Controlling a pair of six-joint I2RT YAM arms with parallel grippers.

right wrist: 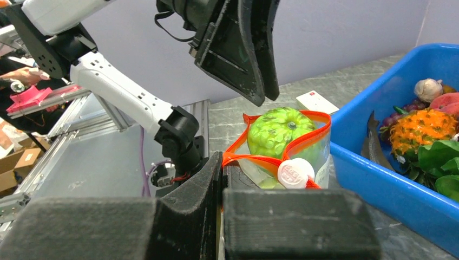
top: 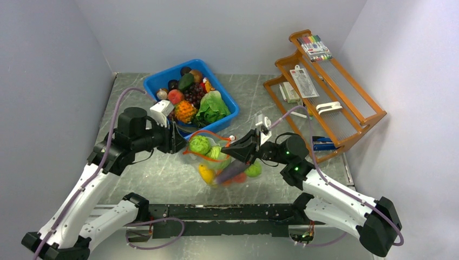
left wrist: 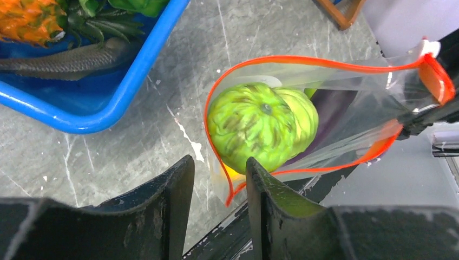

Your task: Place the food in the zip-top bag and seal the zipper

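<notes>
The clear zip top bag (left wrist: 346,146) has an orange-rimmed mouth and a white slider (right wrist: 295,174). It holds green produce (left wrist: 249,127), a yellow item (top: 206,174), a purple eggplant (top: 233,172) and red items. My right gripper (top: 227,149) is shut at the bag's rim on the slider side; a thin edge of bag appears to run into its fingers. My left gripper is open, just left of the bag's mouth, with nothing visibly between its fingers.
A blue bin (top: 222,124) of fruit, vegetables and a fish stands behind the bag. A wooden rack (top: 352,108) with stationery stands at the right. The counter left of the bag is clear except for a small white box.
</notes>
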